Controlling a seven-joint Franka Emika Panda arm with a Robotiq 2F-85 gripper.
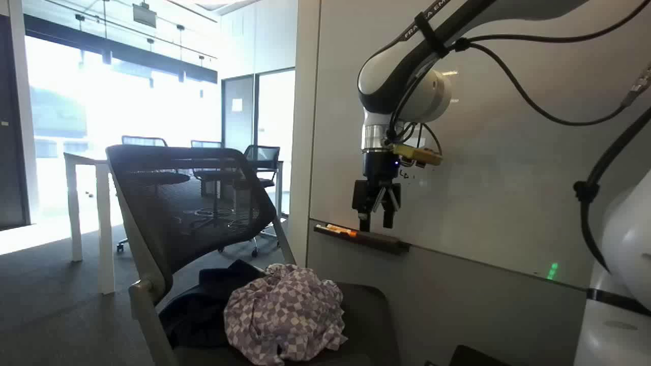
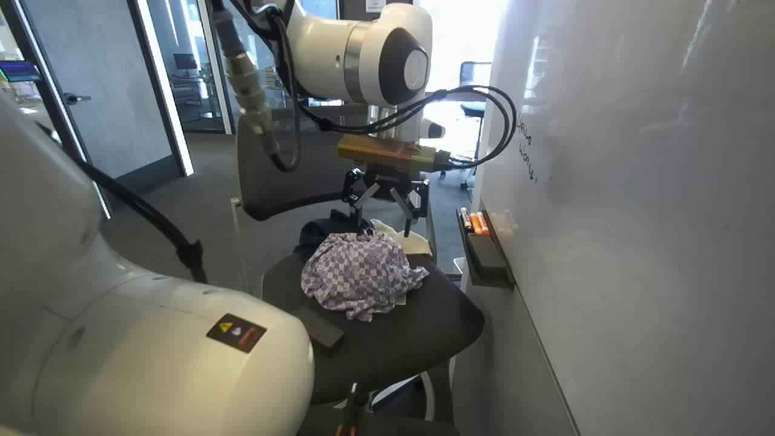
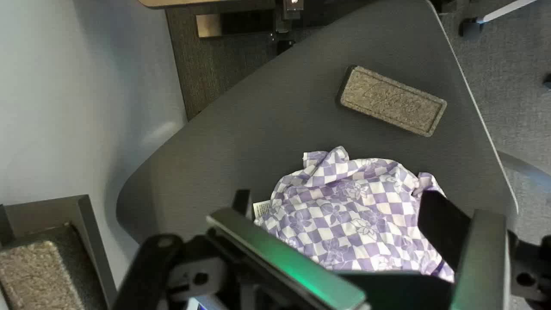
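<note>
My gripper (image 1: pixel 376 223) hangs pointing down, its fingers spread apart with nothing between them. Below it, a bunched purple-and-white checkered cloth (image 1: pixel 287 314) lies on the chair seat (image 2: pixel 436 312). From above, in the wrist view, the same cloth (image 3: pixel 351 217) shows between and beyond the open fingers, its lower part hidden behind the gripper. A gap separates the fingertips from the cloth in exterior view 1. On the seat also lies a dark grey eraser (image 3: pixel 393 100), apart from the cloth. Dark fabric (image 1: pixel 201 305) sits beside the cloth, towards the backrest.
The whiteboard (image 2: pixel 639 218) stands close along one side of the chair. Its tray (image 2: pixel 488 254) holds several markers and another eraser (image 3: pixel 41 274). A mesh backrest (image 1: pixel 195 207) rises at the seat's other side. Pale fabric (image 2: pixel 414 242) lies behind the cloth.
</note>
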